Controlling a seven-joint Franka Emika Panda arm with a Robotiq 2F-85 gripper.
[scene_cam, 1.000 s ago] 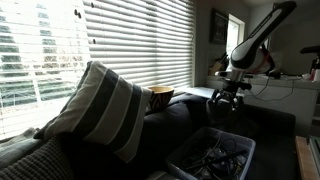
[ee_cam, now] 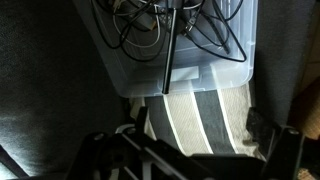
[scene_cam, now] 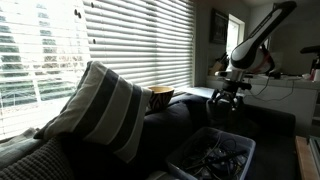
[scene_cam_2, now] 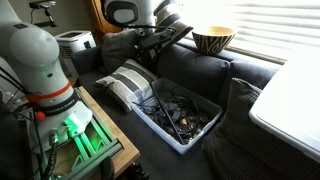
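Observation:
My gripper stands open in the wrist view, its dark fingers wide apart at the bottom of the picture and nothing held between them. Beyond the fingertips lies a grey-and-cream striped pillow, against the end of a clear plastic bin. Black cables and a dark rod lie in the bin, the rod reaching over its near wall. In exterior view 2 the gripper is raised above the sofa, behind the striped pillow and bin. Exterior view 1 shows the gripper small and dark.
A patterned bowl rests along the sofa back by the window blinds. Near the camera in exterior view 1 leans a striped pillow. A knitted dark cushion and a white surface flank the bin's right side.

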